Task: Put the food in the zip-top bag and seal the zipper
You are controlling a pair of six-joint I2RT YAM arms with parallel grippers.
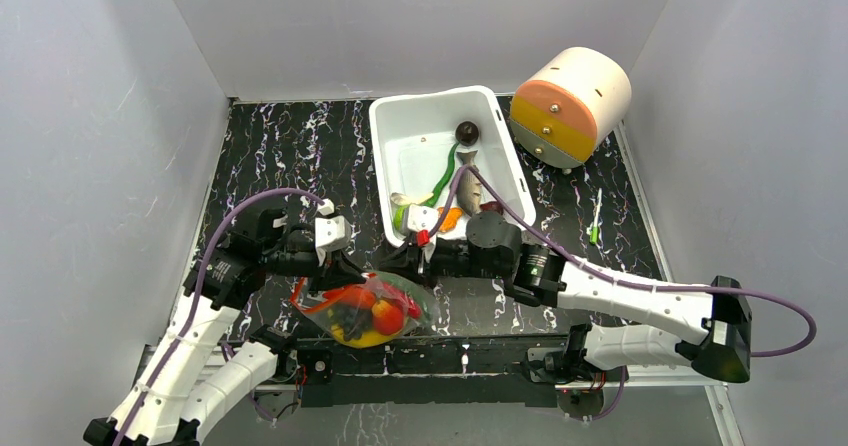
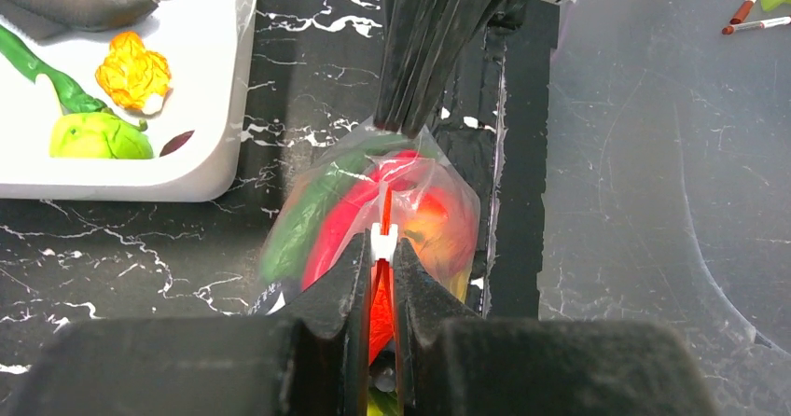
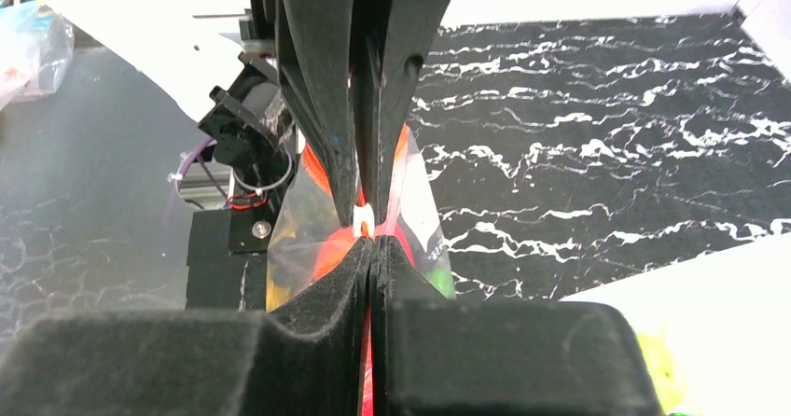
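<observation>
The clear zip top bag hangs by the front edge of the table, bulging with red, green and yellow food. Along its top runs an orange-red zip strip with a white slider. My left gripper is shut on that slider, the strip passing between its fingers. On the far side, my right gripper pinches the upper edge of the bag near its corner. In the right wrist view, the right gripper's fingers are together, close to the slider. How much of the zip is closed cannot be told.
Behind the grippers stands a white bin holding a fish, a green pepper and other toy food. A round drawer box and a green-handled knife are at the right. The table's back left is clear.
</observation>
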